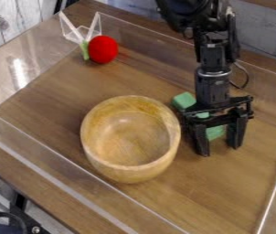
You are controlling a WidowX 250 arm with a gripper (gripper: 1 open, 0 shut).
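Note:
The black gripper (217, 137) is low over the table, its fingers reaching down around a green object (187, 103) just right of the wooden bowl. The gripper covers much of the green object, so whether it holds it cannot be told. The large pale wooden bowl (131, 137) sits empty on the table.
A red ball (102, 49) lies at the upper left beside a clear object with white edges (79, 31). The wooden table (55, 110) is clear on the left and along the front right. A wall runs behind the arm at the top right.

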